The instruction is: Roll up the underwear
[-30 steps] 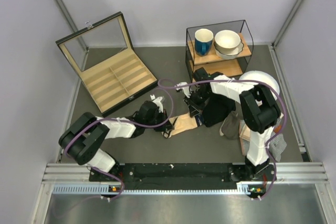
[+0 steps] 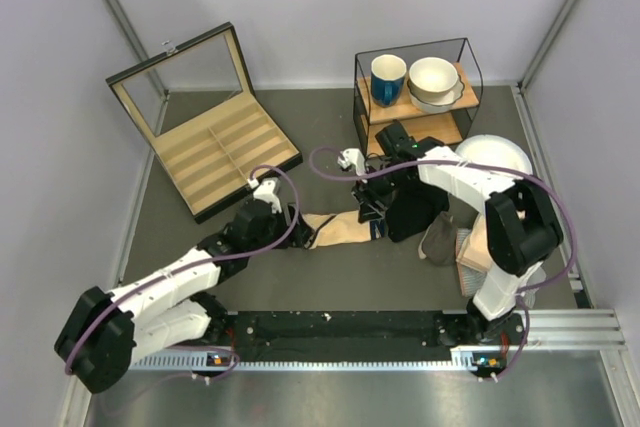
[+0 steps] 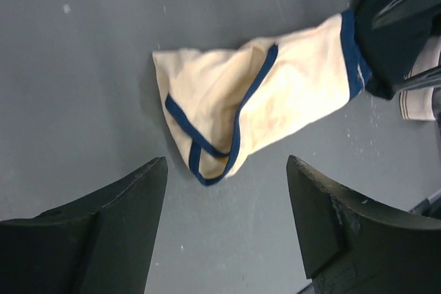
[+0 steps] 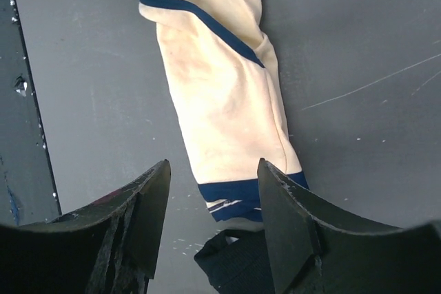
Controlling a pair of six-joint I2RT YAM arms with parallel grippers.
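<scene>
A cream pair of underwear with navy trim lies on the grey table between the two arms, folded into a long strip; the underwear (image 2: 342, 228) runs left to right in the top view. Its left end is folded over, with navy bands crossing there, as the left wrist view shows of the underwear (image 3: 293, 77). My left gripper is open just off that end, nothing between its fingers. At the navy waistband end, the underwear (image 4: 224, 118) lies beyond my right gripper, whose fingers stand apart and hold nothing.
An open compartment box (image 2: 225, 147) sits at the back left. A wire shelf (image 2: 410, 112) with a mug and bowls stands behind the right arm. Dark cloth (image 2: 415, 209) and a grey-brown item (image 2: 438, 239) lie close to the right. The table in front is clear.
My left gripper has backed away leftward from the underwear's left end, which now shows uncovered. The strip lies straighter than before. The right gripper has shifted slightly near its end.
</scene>
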